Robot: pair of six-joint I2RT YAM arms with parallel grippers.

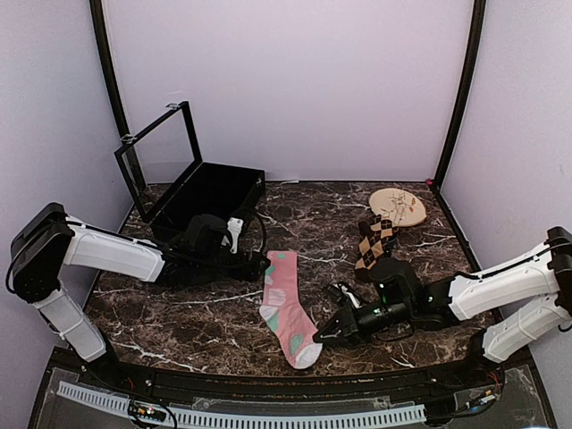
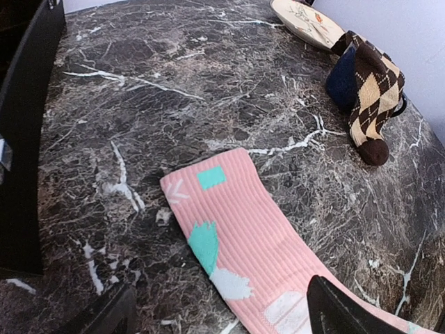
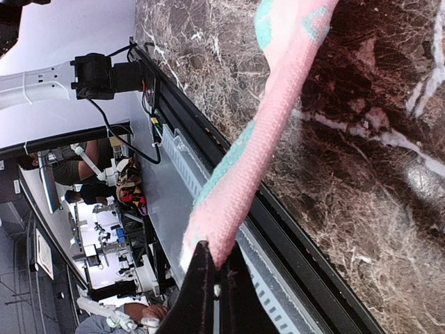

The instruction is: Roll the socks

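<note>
The pink sock (image 1: 284,311) with mint and white patches stretches out long, its cuff toward the back and its white toe near the table's front edge. My right gripper is shut on the sock's edge near the toe. From there the pink fabric (image 3: 261,142) runs up through the right wrist view. Beside the cuff, on its left, my left gripper (image 1: 262,262) stands open. In the left wrist view the cuff (image 2: 222,191) lies ahead of its spread fingers (image 2: 337,309), with nothing gripped. A brown argyle sock (image 1: 376,241) sits bunched at the right.
A black compartment box (image 1: 210,192) with its lid raised stands at the back left. At the back right lies a round pale disc (image 1: 398,206). Dark marble table (image 1: 313,214) is bare between them. A black rail (image 1: 268,384) borders the front.
</note>
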